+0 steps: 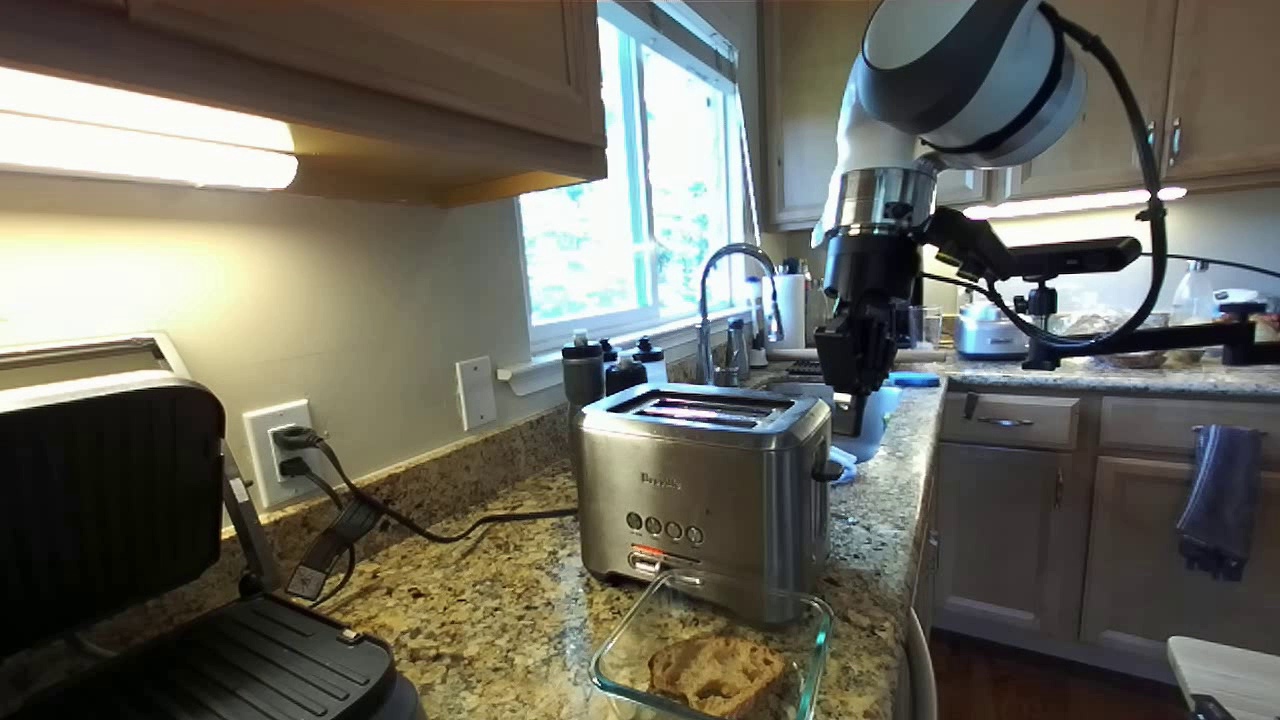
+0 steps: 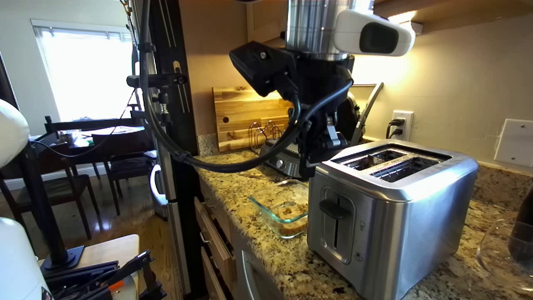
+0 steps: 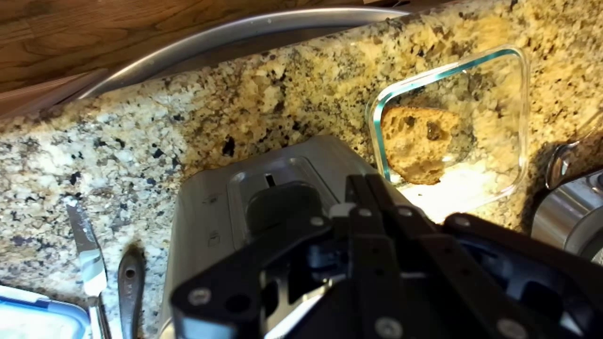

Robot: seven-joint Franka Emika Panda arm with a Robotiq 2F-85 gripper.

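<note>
My gripper (image 1: 848,414) is shut, its tips close to the upper edge of the toaster's lever side; whether they touch it cannot be told. Nothing shows between its fingers. The steel toaster (image 1: 708,504) stands on the counter, with two slots on top. Something brown sits in one slot (image 2: 369,161). On the end face, the black lever (image 2: 333,209) is high in its track, a little below and beside my fingertips. A glass dish (image 3: 523,130) by the toaster holds a piece of bread (image 3: 421,144).
A knife (image 3: 87,254) and a dark handle (image 3: 131,282) lie on the counter by a blue-rimmed container (image 3: 39,316). An open grill press (image 1: 228,660) stands left of the dish. The counter's front edge (image 3: 226,73) runs close by.
</note>
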